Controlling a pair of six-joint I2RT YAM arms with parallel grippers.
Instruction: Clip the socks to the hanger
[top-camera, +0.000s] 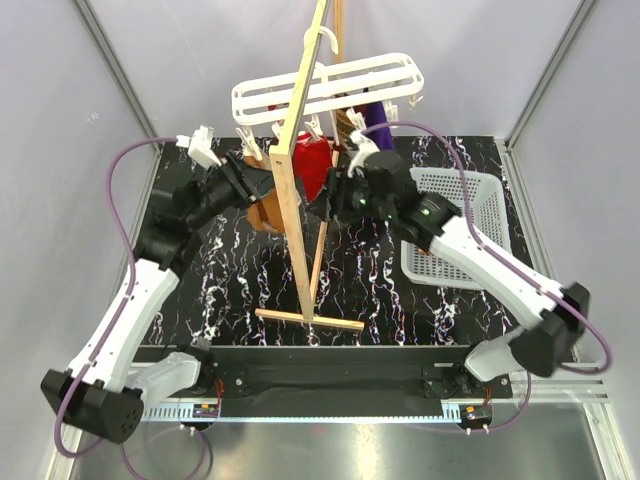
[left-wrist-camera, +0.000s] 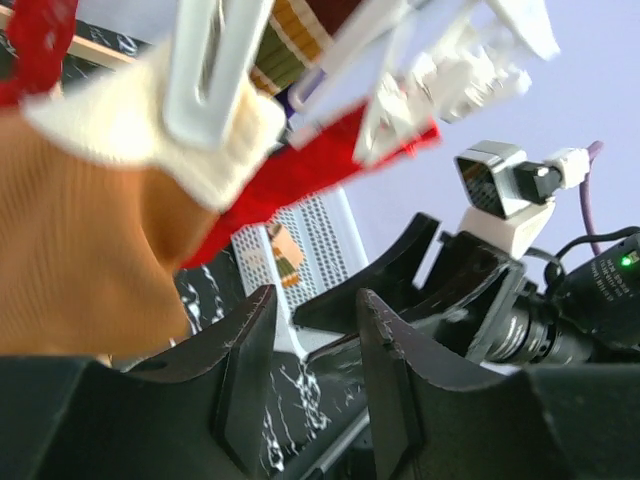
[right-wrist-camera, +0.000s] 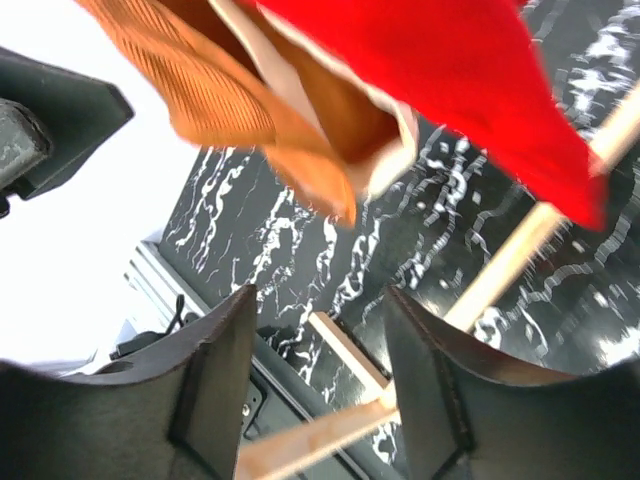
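Note:
A white clip hanger (top-camera: 350, 80) hangs on the wooden frame with socks on it: an orange one with a cream band (left-wrist-camera: 90, 230), a red one (top-camera: 312, 160), a striped one and a purple one (top-camera: 378, 130). My left gripper (top-camera: 262, 183) is at the orange sock, left of the post, fingers apart with nothing clearly between them in the left wrist view. My right gripper (top-camera: 330, 200) is right of the post below the red sock; in the right wrist view its fingers stand apart and empty.
The wooden post (top-camera: 292, 240) stands between the grippers on a crossbar base (top-camera: 340, 323). A white basket (top-camera: 470, 270) on the right holds a striped sock, partly hidden by the right arm. The dark table is clear around the base.

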